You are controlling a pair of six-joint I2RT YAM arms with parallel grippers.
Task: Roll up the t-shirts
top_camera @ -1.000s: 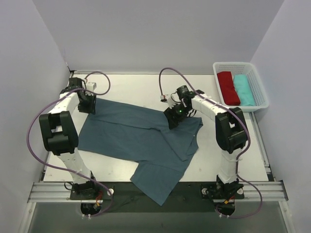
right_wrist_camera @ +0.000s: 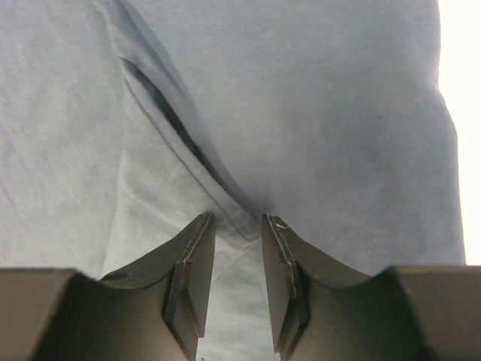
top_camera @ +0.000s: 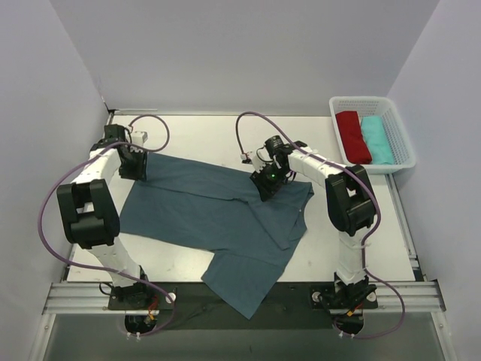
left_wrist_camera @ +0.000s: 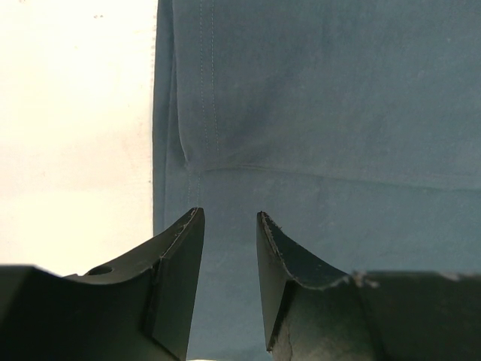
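Observation:
A dark blue-grey T-shirt [top_camera: 203, 219] lies spread on the white table, its upper part folded down along a long crease, one sleeve over the front edge. My left gripper [top_camera: 137, 171] is at the shirt's upper left; in the left wrist view its fingers [left_wrist_camera: 174, 252] are a little apart over the cloth beside a folded hem [left_wrist_camera: 192, 105]. My right gripper [top_camera: 261, 186] is over the shirt's upper right; in the right wrist view its fingers [right_wrist_camera: 187, 267] are slightly parted at a raised fold [right_wrist_camera: 180, 143]. Whether either touches or pinches cloth is unclear.
At the back right a white basket [top_camera: 402, 120] holds a red folded cloth [top_camera: 353, 139] and a cyan one [top_camera: 377, 139]. Bare table [top_camera: 203, 131] shows behind the shirt and to its right. Grey walls border the table.
My right gripper has moved slightly left and toward the front over the shirt. The left arm has shifted slightly. The shirt looks unchanged.

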